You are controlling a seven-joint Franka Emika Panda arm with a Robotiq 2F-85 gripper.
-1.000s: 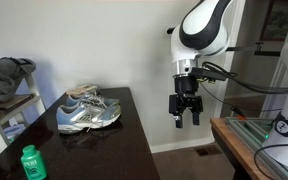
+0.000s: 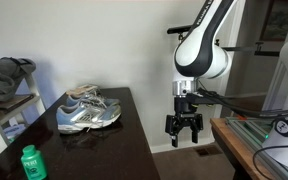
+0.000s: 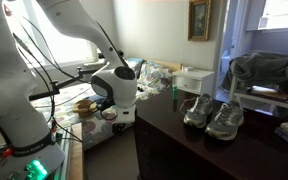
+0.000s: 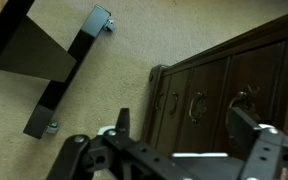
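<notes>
My gripper [image 2: 185, 138] hangs off the right edge of the dark cabinet top [image 2: 124, 150], pointing down. Its two fingers stand apart in the wrist view, so the gripper is open, with only floor and cabinet front visible between them. A pair of grey-blue shoes [image 2: 89, 114] rests on the cabinet top, well away from the gripper. Closer to exterior view 1 stands a green bottle [image 2: 33, 162], which also shows behind the shoes in exterior view 2.
Dark cabinet doors [image 4: 196, 108] with ring pulls face the open floor [image 4: 109, 85] under my gripper. A black metal leg frame [image 4: 69, 75] stands on the left there. The arm's wooden table [image 2: 242, 145] is to the right.
The gripper has come down and slightly left, from above the cabinet top's level to lower beside its edge. Shoes and bottle have stayed put.
</notes>
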